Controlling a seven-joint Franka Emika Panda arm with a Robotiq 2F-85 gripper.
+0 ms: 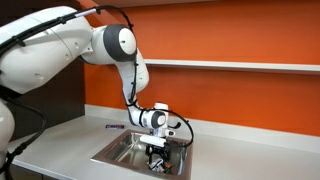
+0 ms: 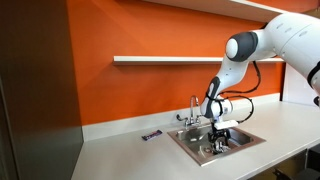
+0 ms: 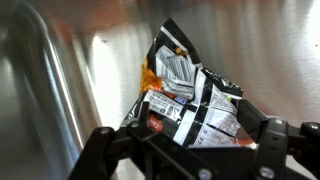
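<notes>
A crumpled packet [image 3: 190, 95], silver, black and white with an orange patch, lies on the metal floor of the sink [image 3: 275, 45]. My gripper stands open above its near part, with dark fingers on either side of it in the wrist view. Exterior view 1 has the gripper [image 1: 157, 155] low inside the basin, partly covering the packet [image 1: 158, 166]. From the other side, in exterior view 2, the gripper [image 2: 219, 138] also reaches down into the sink. Whether the fingers touch the packet, I cannot tell.
Behind the basin rises a metal faucet [image 2: 194, 108], close to the arm. A small dark wrapped bar [image 2: 152, 135] rests on the counter [image 2: 120, 155] beside the sink. The basin's wall [image 3: 60, 85] runs along the left in the wrist view. Much of the counter is bare.
</notes>
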